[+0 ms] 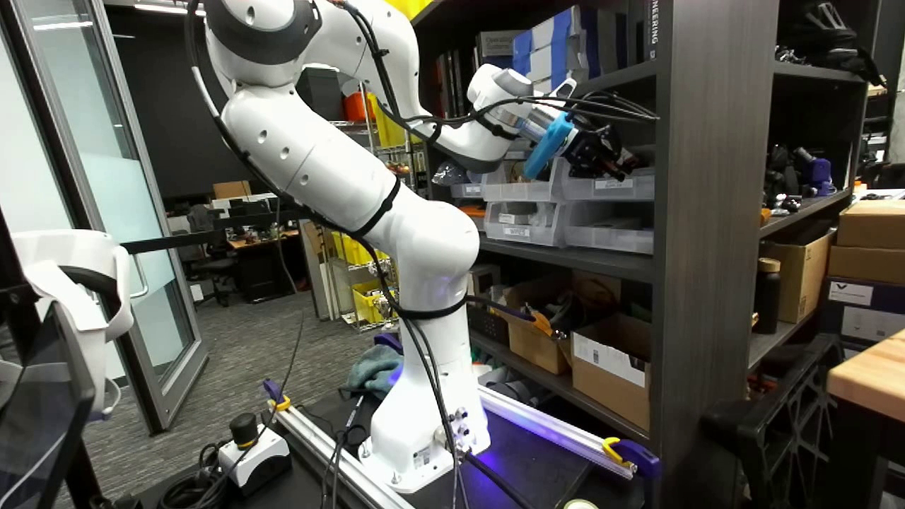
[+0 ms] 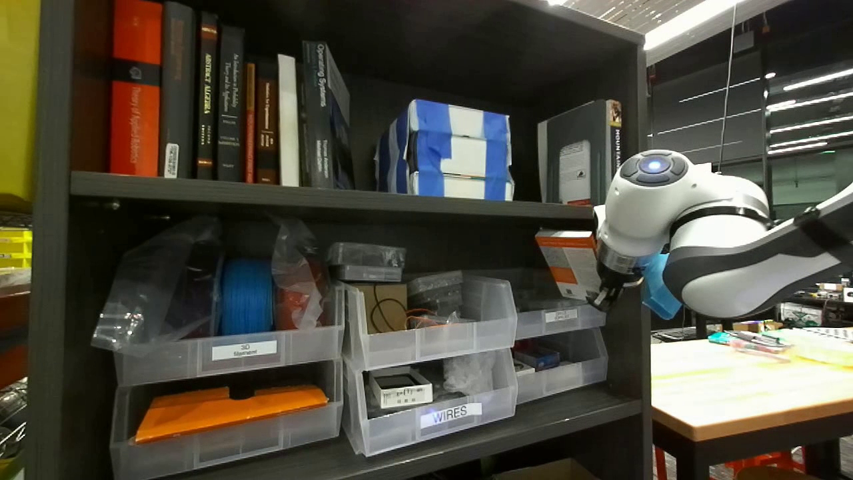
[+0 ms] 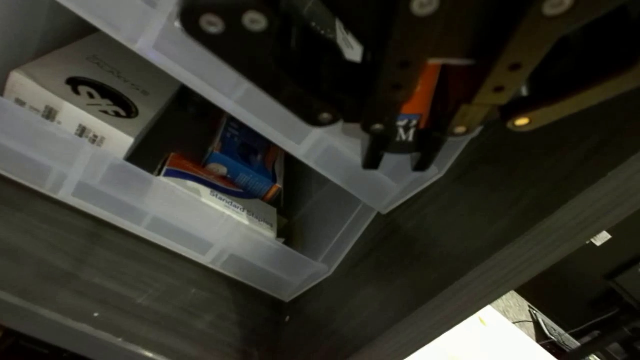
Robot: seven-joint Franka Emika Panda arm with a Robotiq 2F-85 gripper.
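A book with an orange and white cover (image 2: pixel 574 265) hangs tilted above the upper right bin (image 2: pixel 580 321), and my gripper (image 2: pixel 608 297) is shut on it. In the wrist view the gripper points down past the upper bin's front corner. An orange strip of the book shows between its dark fingers, and the rest is hidden behind them. From exterior view 1, the gripper (image 1: pixel 602 157) is in front of the stacked bins, close to the shelf's upright side; little of the book can be made out there.
The lower right bin (image 3: pixel 144 207) holds a white box (image 3: pixel 96 90), a blue box (image 3: pixel 246 159) and a staples box (image 3: pixel 222 195). Close on the right stands the shelf's side panel (image 1: pixel 708 254). Above are a shelf board (image 2: pixel 360 197) and books; bins labelled WIRES (image 2: pixel 452 413) lie left.
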